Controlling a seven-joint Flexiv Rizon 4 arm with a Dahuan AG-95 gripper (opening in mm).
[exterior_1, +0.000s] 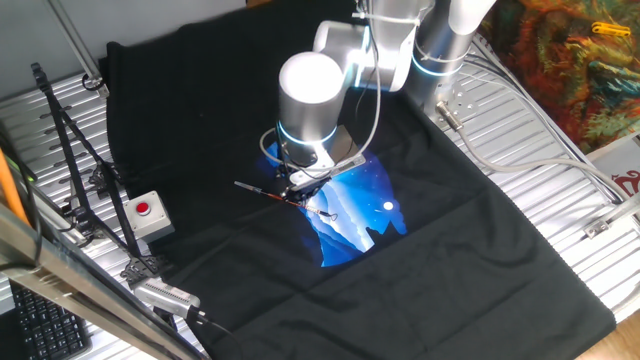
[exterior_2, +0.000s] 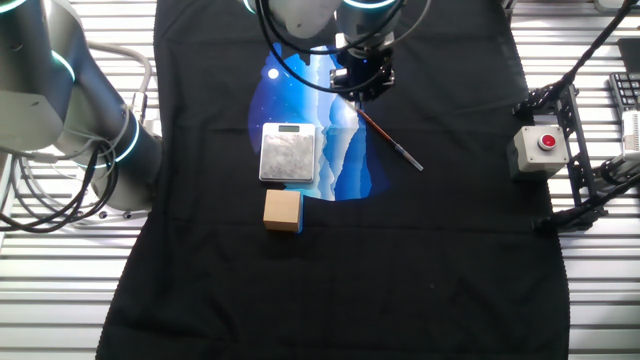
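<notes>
A thin reddish rod with a silvery end, perhaps a brush, lies slanted across the edge of a blue mountain-and-night-sky picture. My gripper points down at the middle of the rod in exterior view 1. In exterior view 2 the gripper covers the rod's far end. Its fingers are dark and small here, so whether they are apart or closed on the rod cannot be made out. A grey scale rests on the picture, and a tan box sits just in front of it.
Black cloth covers the table, with wide bare room in front and to the right of the rod. A red button box and a black frame stand at the right edge in exterior view 2. Cables loop around the arm.
</notes>
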